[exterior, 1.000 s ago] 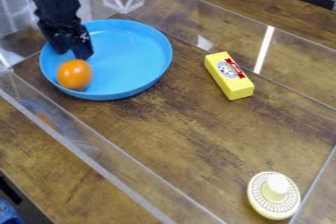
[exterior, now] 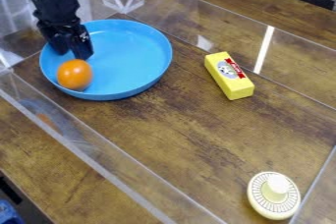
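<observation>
My black gripper (exterior: 69, 41) reaches in from the top left over the left part of a blue plate (exterior: 129, 59). Its dark fingers are low above the plate, just behind an orange ball (exterior: 75, 74) that rests in the plate's lower left. I see nothing held between the fingers, though the dark shapes make their spread hard to judge.
A yellow box (exterior: 229, 76) with a red and white label lies right of the plate. A white round object (exterior: 273, 196) sits at the bottom right. Clear plastic walls edge the work area. The middle of the wooden table is bare.
My gripper has shifted very slightly near the plate's left side; the ball and other objects have stayed where they were.
</observation>
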